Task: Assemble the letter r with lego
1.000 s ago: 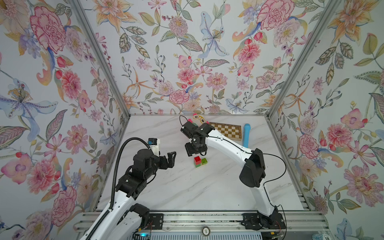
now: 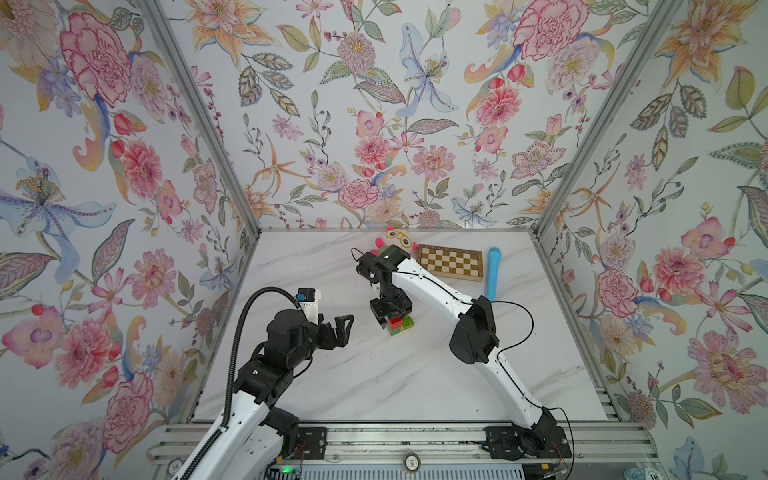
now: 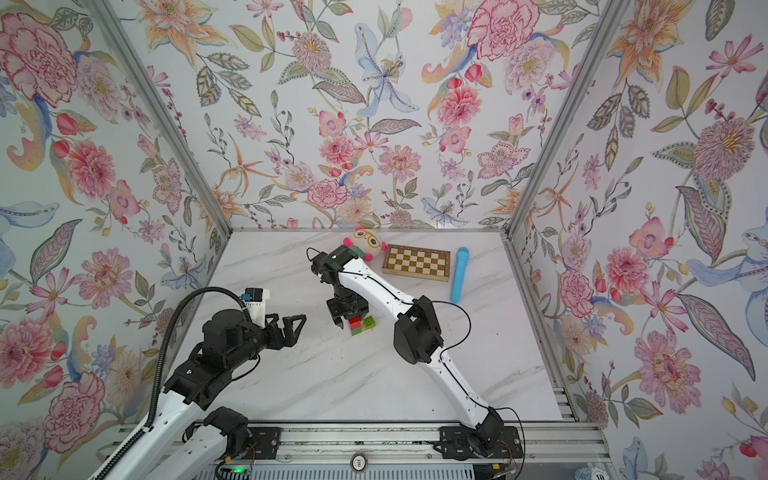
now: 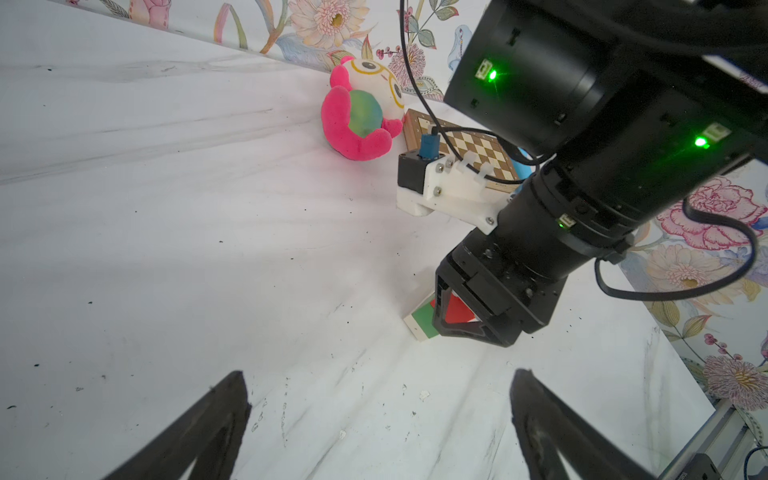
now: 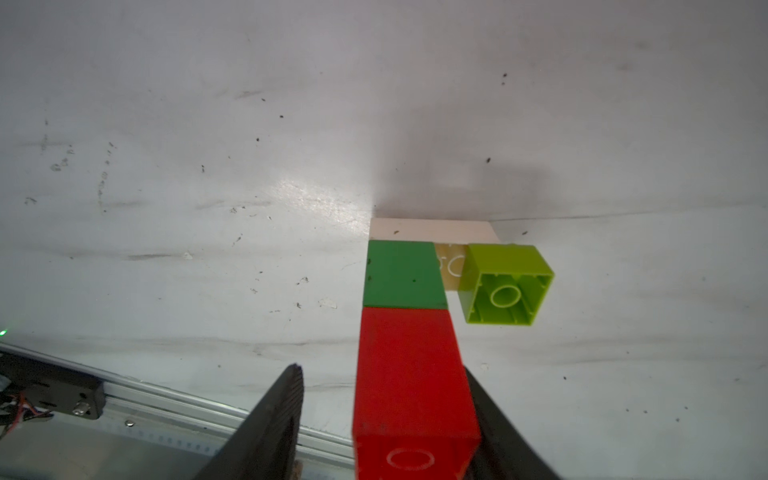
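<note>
A small lego build stands mid-table: a red brick (image 5: pixel 408 368) on a green one (image 5: pixel 404 272), with a lime-green brick (image 5: pixel 512 284) alongside and a pale piece (image 5: pixel 428 229) partly hidden behind them. My right gripper is down around the red brick, its fingers part open; whether both touch it I cannot tell. My left gripper (image 2: pixel 337 328) stands open above the table's left part, with nothing between its fingers.
A pink plush toy (image 4: pixel 360 136), a chessboard (image 2: pixel 450 261) and a long blue object (image 2: pixel 493 273) lie at the back. The left and front of the table (image 2: pixel 448 384) are clear.
My right gripper has moved down onto the red brick, with the arm swinging slightly left. The left arm moved down a little earlier in the last second.
</note>
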